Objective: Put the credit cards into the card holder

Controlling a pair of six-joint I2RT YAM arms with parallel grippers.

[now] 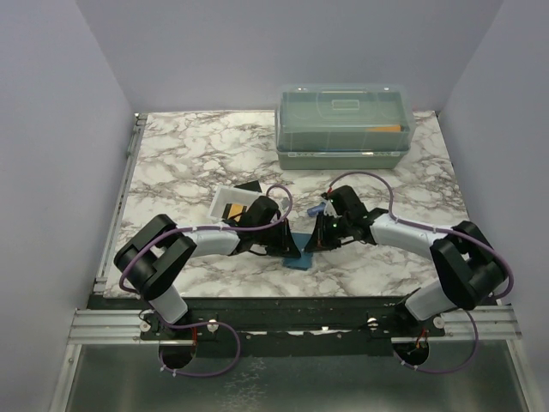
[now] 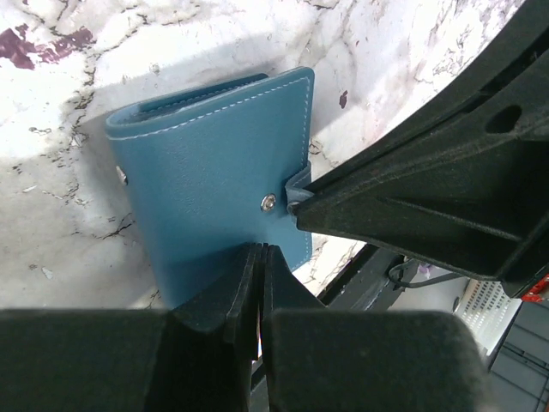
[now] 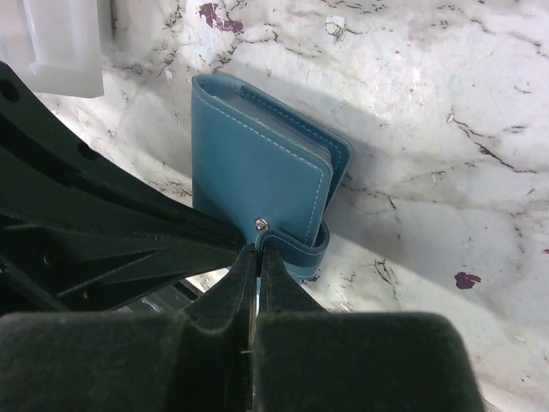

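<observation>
The blue leather card holder (image 1: 297,262) lies on the marble table between both grippers. Its press stud and strap show in the left wrist view on the holder's face (image 2: 197,180). My left gripper is shut, its tips against the holder's lower part. My right gripper is shut, its tips at the strap beside the stud on the holder (image 3: 249,159); nothing clearly shows held in either. The card holder's top edge shows a folded opening.
A white tray (image 1: 221,197) with black and orange items is at back left. A blue object (image 1: 315,209) lies behind the holder. A large translucent green box (image 1: 343,120) stands at the back. The front edge is close.
</observation>
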